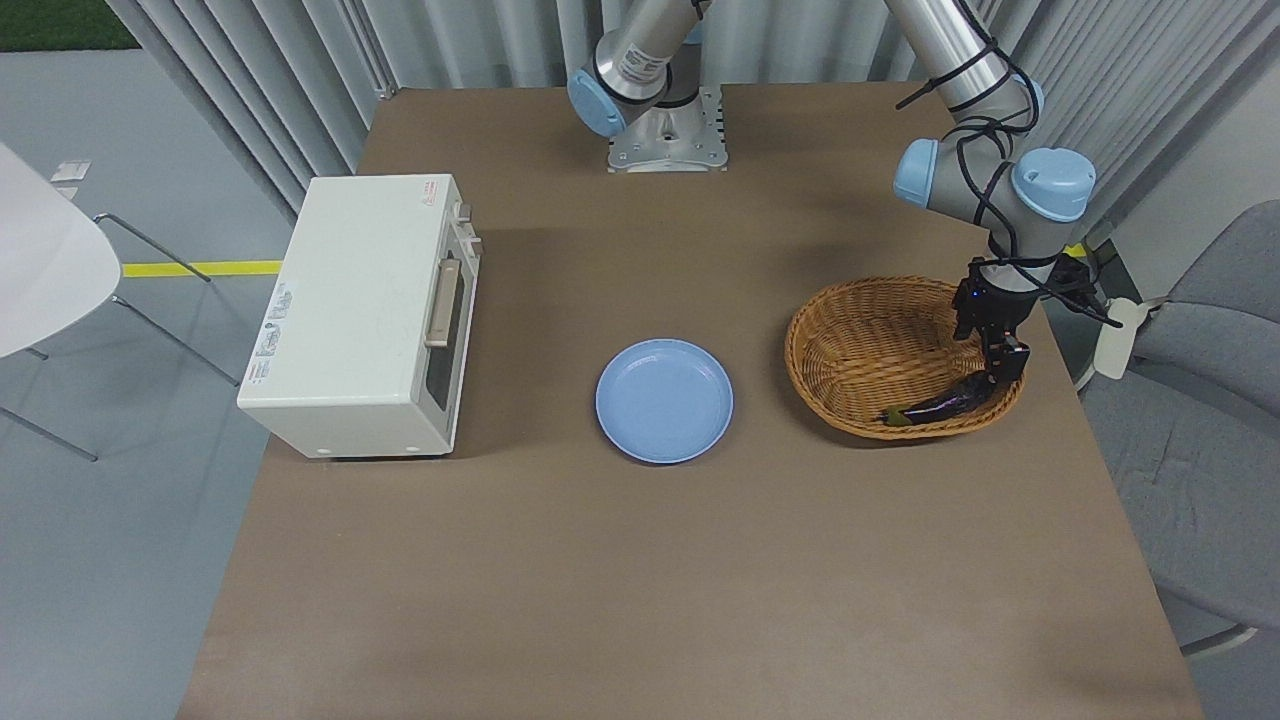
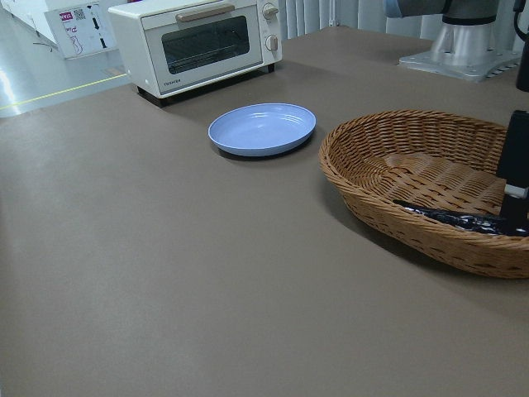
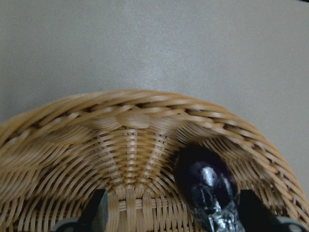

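A dark purple eggplant (image 1: 938, 404) with a green stem lies in the wicker basket (image 1: 858, 336), along its near side. My gripper (image 1: 1002, 366) is down inside the basket at the eggplant's thick end. In the wrist view the eggplant (image 3: 205, 183) lies at the right, by one finger, and the two fingertips stand well apart, so the gripper is open. In the left view it is partly hidden by the basket wall and my gripper.
A blue plate (image 1: 663, 401) sits left of the basket. A white toaster oven (image 1: 342, 312) stands further left, its door facing right. The front of the brown table (image 1: 684, 576) is clear. A grey chair is beside the right edge.
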